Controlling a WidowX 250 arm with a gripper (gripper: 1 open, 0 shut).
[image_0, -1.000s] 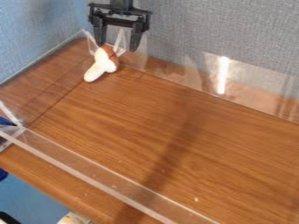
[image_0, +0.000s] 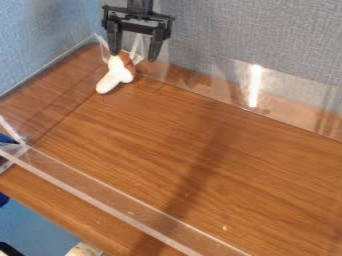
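Note:
My gripper (image_0: 135, 50) hangs open at the top left, its two dark fingers pointing down with nothing visible held between them. Just below it, in the back left corner, lies a white, soft-looking toy (image_0: 112, 76) with a brownish part at its upper end. The toy lies on the wooden floor (image_0: 187, 150) of the clear-walled enclosure, close under the fingers; whether they touch it I cannot tell.
Clear plastic walls (image_0: 127, 205) edge the wooden surface, with grey fabric panels (image_0: 254, 40) behind. A dark blue object (image_0: 7, 140) sits at the left edge. The middle and right of the floor are clear.

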